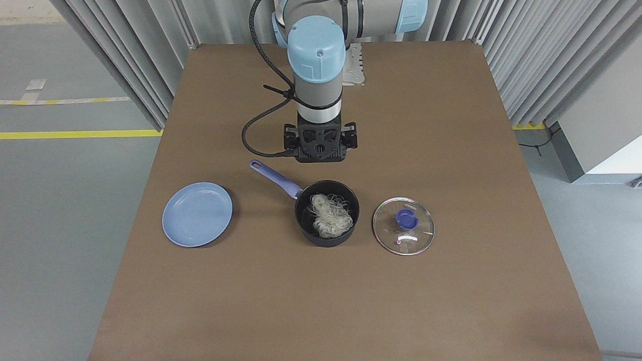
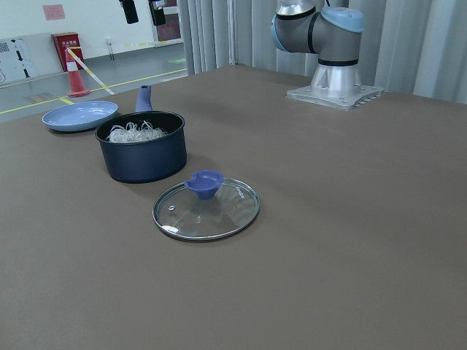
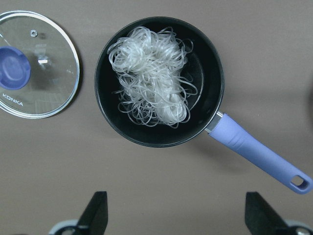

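Observation:
A dark saucepan (image 1: pixel 302 219) (image 2: pixel 142 162) with a periwinkle handle (image 3: pixel 254 152) holds pale translucent noodles (image 1: pixel 331 215) (image 3: pixel 149 73). To its right in the front view lies a glass lid (image 1: pixel 391 237) (image 2: pixel 226 219) with a blue knob (image 3: pixel 12 68). A light blue plate (image 1: pixel 196 213) (image 2: pixel 79 114) sits to the pan's left. My gripper hangs above the table over the pan area, open, its black fingers wide apart with nothing between them.
The brown table (image 1: pixel 349 301) is otherwise clear, with free room in front and at both sides. The robot's base stands at the back, before grey curtains.

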